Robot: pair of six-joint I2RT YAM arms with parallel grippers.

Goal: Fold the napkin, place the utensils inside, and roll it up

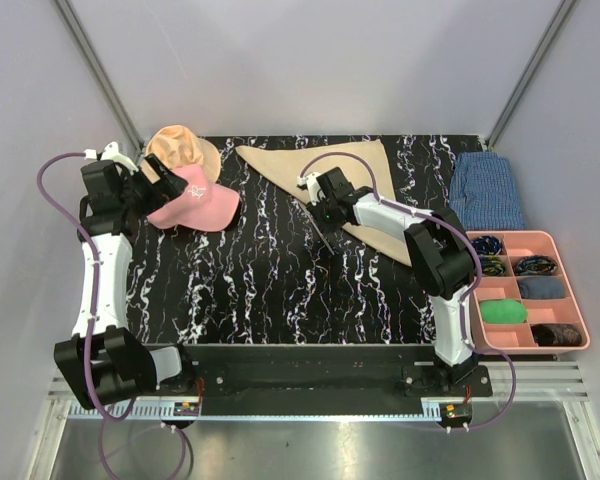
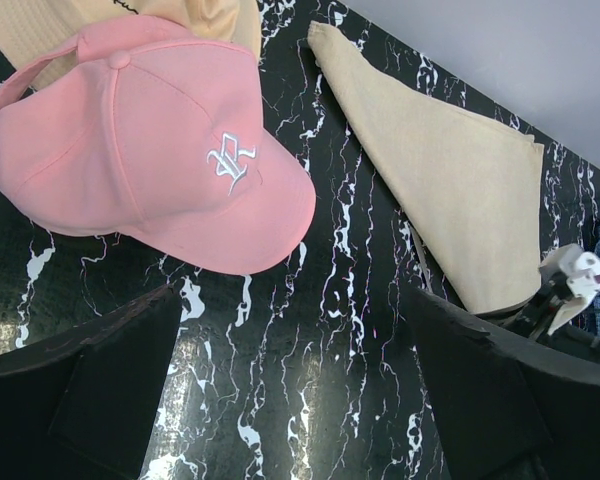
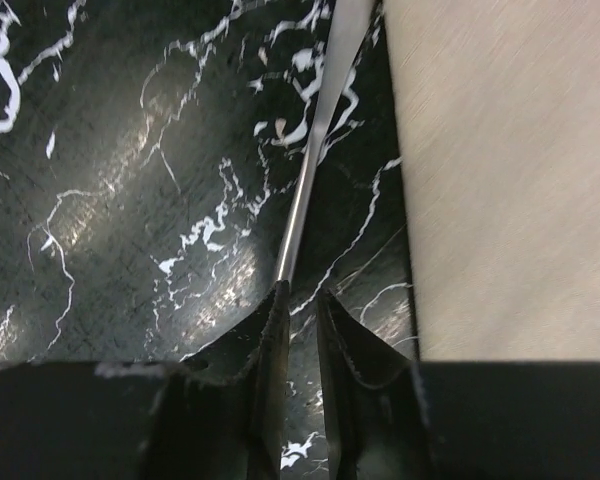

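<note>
A beige napkin (image 1: 280,158) lies folded into a triangle at the back middle of the dark marble table, filling the right side of the right wrist view (image 3: 500,180). A slim metal utensil (image 1: 326,240), seemingly a knife (image 3: 332,80), lies just left of its long edge. My right gripper is low over the utensil's lower end, its fingertips a small gap apart; whether anything is between them is unclear. My left gripper (image 1: 170,180) hangs open above the caps at the left, empty.
A pink cap (image 1: 195,208) and a peach cap (image 1: 180,148) lie back left. A blue cloth (image 1: 485,195) and a pink divided organiser (image 1: 520,236) with rolled items are on the right. The front middle of the table is clear.
</note>
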